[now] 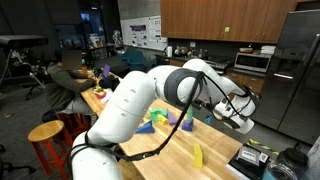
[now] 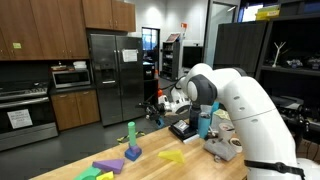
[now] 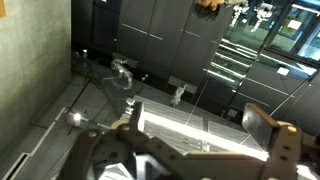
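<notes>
My gripper is open, with its dark fingers spread at the bottom of the wrist view and nothing between them. The wrist view is tilted and takes in cabinets and room fittings, not the tabletop. In the first exterior view the arm (image 1: 140, 100) arches over the table, its wrist end above the far right part. A yellow block (image 1: 198, 156) lies on the near part of the table. Farther back are a purple block (image 1: 187, 125) and a blue block (image 1: 146, 128). A green cylinder (image 2: 132, 132) stands upright on the table, apart from the arm.
A dark box (image 1: 247, 160) and dark containers (image 1: 291, 160) crowd the table's right side. Red stools (image 1: 47, 132) stand at the left. Bare tabletop (image 1: 176, 160) lies around the yellow block. A tall refrigerator (image 2: 118, 75) is beyond the table.
</notes>
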